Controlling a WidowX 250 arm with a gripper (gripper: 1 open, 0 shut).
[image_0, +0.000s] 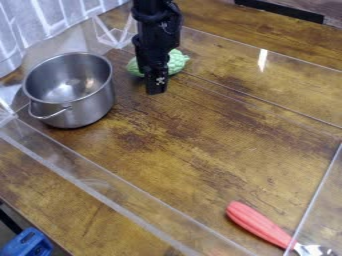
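My black gripper hangs at the upper middle, pointing down over a pale green cloth or soft object that lies behind and around its fingers. Whether the fingers are closed on it is hard to tell. A steel pot with a wire handle stands to the left of the gripper, close to it.
A utensil with a red handle lies at the lower right. A blue object sits at the bottom left. Clear plastic edges border the wooden table, whose middle and right are free.
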